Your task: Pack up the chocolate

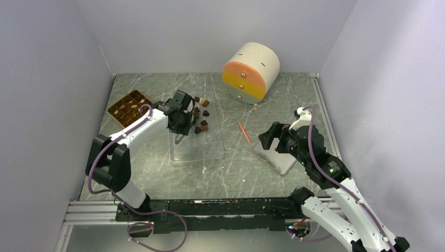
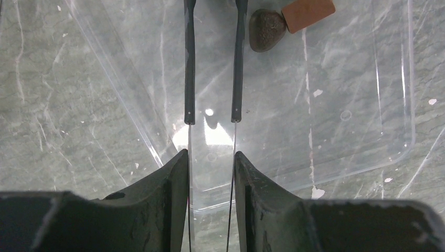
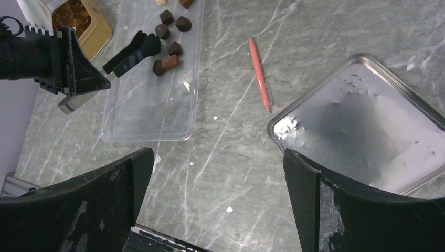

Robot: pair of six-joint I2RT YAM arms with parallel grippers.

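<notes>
Several brown chocolates lie on a clear plastic tray. A gold box with compartments sits left of it. My left gripper is over the tray, closed on metal tongs with black tips; beside those tips in the left wrist view are a dark chocolate and a brown block. At the right, my right gripper stands open above the table, empty.
A red pen lies between the clear tray and a metal tray. A drum-shaped cabinet stands at the back. The front middle of the table is clear.
</notes>
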